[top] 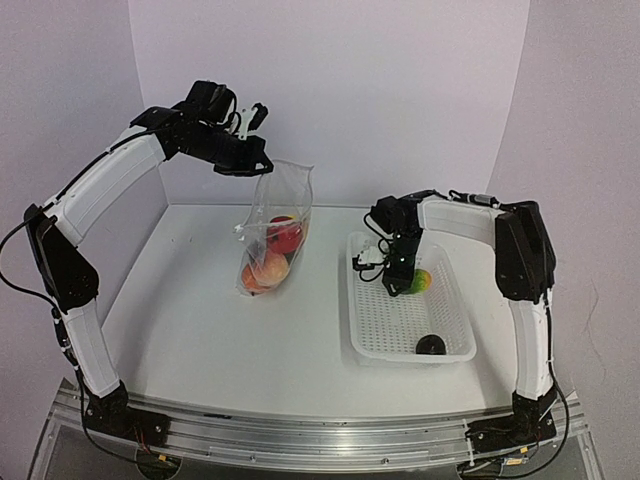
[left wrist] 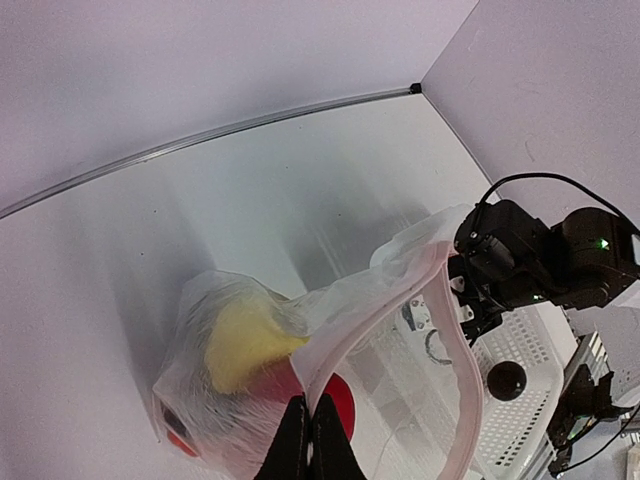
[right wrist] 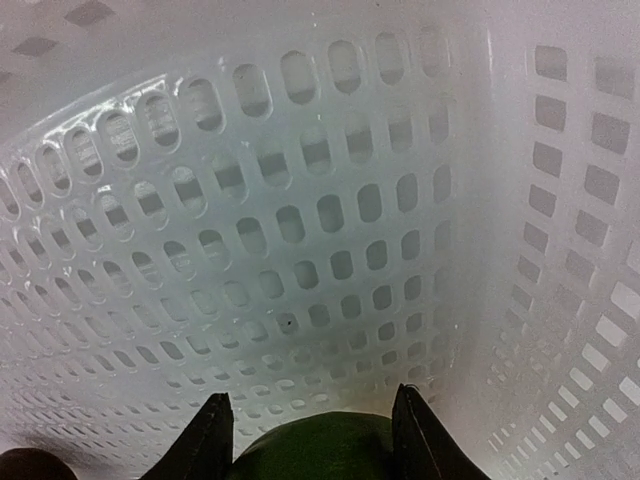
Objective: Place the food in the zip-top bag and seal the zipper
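Observation:
A clear bag (top: 289, 187) hangs from my left gripper, which is shut on its rim; its mouth gapes open in the left wrist view. Inside its lower part are a red fruit (top: 285, 235) and peach-coloured fruit (top: 270, 268), and a yellow piece (left wrist: 243, 342) shows through the film. Over in the white basket (top: 357, 325), a green and yellow fruit (top: 421, 281) lies low at the tip of my right gripper. In the right wrist view its green top fills the gap between both fingers. Its underside is hidden.
A dark round fruit (top: 431, 345) sits at the basket's front end. The basket's perforated walls surround my right gripper. White table (top: 200, 340) is clear at the front left and between bag and basket.

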